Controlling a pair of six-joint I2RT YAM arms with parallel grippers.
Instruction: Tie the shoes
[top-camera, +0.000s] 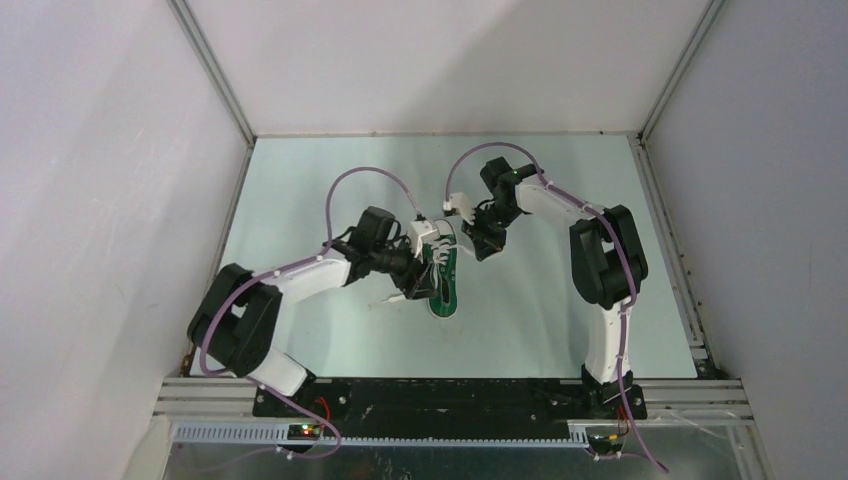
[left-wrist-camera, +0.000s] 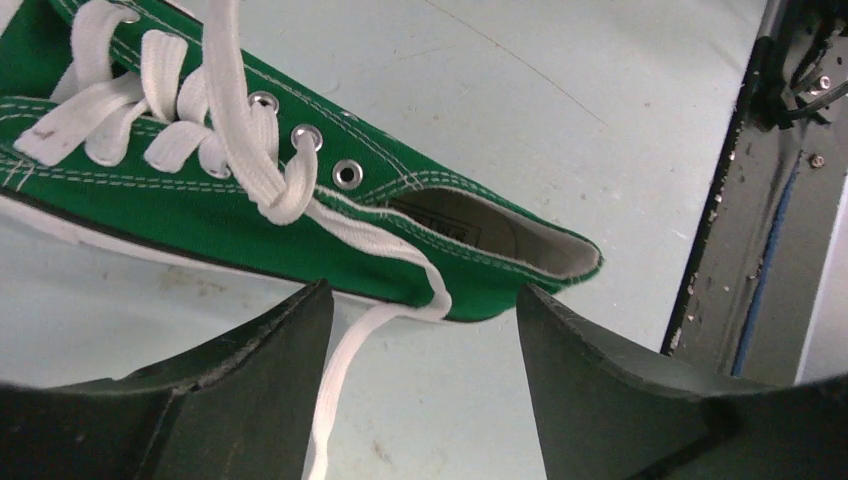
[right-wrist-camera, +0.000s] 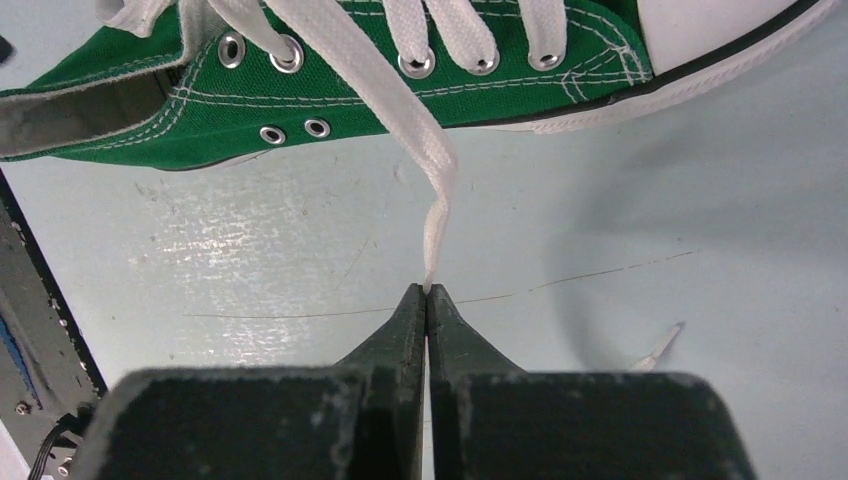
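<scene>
A green canvas shoe (top-camera: 444, 300) with white laces lies lengthwise at the table's middle. My left gripper is over its heel end, fingers apart; beneath, a white lace (left-wrist-camera: 345, 355) runs down across the shoe's side and between them, not visibly held. Another lace strand (left-wrist-camera: 230, 110) rises taut from the eyelets. My right gripper is to the shoe's right, shut on a lace end (right-wrist-camera: 435, 230) pulled out from the shoe.
The pale table (top-camera: 530, 330) is clear around the shoe. A dark rail (top-camera: 440, 405) runs along the near edge; white walls enclose the sides and back.
</scene>
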